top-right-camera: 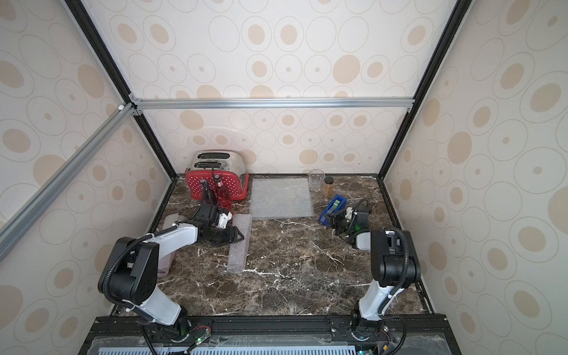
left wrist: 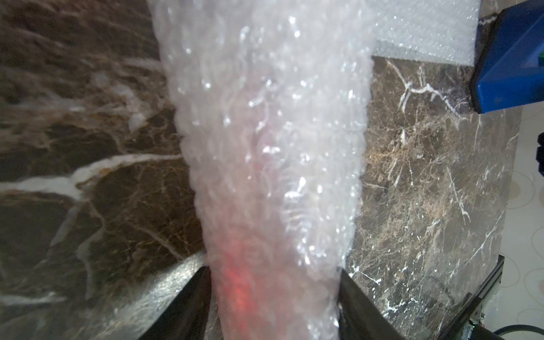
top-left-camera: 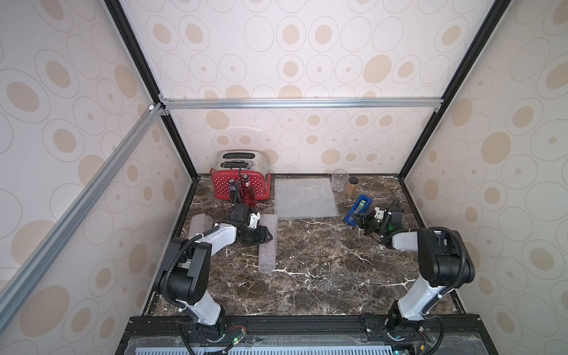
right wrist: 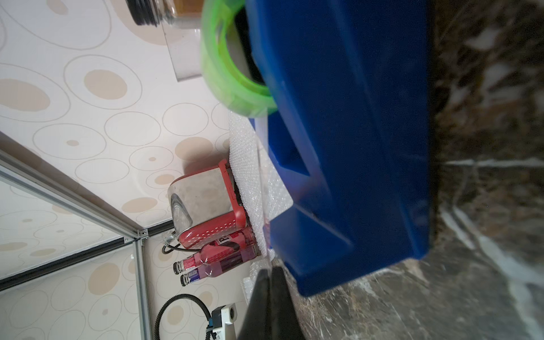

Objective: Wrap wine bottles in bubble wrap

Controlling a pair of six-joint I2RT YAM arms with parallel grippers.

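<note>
A bottle rolled in bubble wrap lies on the counter, red showing through the layers; my left gripper is shut around it. Beside the blue tape dispenser, with its bright green roll, my right gripper has its fingertips together. A thin clear tape strip runs from the roll down toward those fingertips and appears pinched there. Two unwrapped bottles stand before the toaster. A flat bubble wrap sheet is spread at the back.
The red toaster stands at the back left. Another bubble-wrapped roll lies beneath my left forearm. A clear glass and a brown jar stand at the back right. Centre and front counter are clear.
</note>
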